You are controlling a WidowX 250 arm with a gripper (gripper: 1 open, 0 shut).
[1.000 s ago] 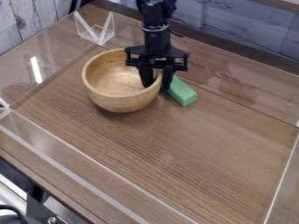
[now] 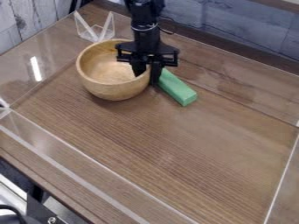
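A wide tan bowl (image 2: 107, 83) sits on the wooden table toward the upper left. Its right rim is partly covered by my black gripper (image 2: 142, 63), which is low over that side of the bowl. A green rectangular block (image 2: 177, 88) lies just right of the bowl, its upper end partly under the gripper. The fingertips are dark and small, so whether they are open or grip the rim cannot be told.
A white wire-like object (image 2: 96, 29) stands at the back left, and white pieces show at the left edge. The right and front of the wooden table (image 2: 176, 162) are clear.
My gripper has moved back and slightly left, and the bowl has shifted the same way. More of the green block now shows.
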